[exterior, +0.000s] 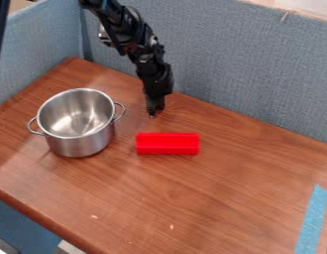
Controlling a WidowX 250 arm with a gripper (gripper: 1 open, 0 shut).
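My black gripper [155,107] hangs low over the back middle of the wooden table, behind a red block [167,144] and to the right and rear of a steel pot [76,123] with two handles. I cannot tell whether its fingers are open or shut, or whether anything is between them. The red block lies flat, apart from the pot.
Grey padded walls [246,79] border the table at back and left. A light blue strip [313,220] lies at the right front. The front middle and right of the table [219,198] are mostly clear.
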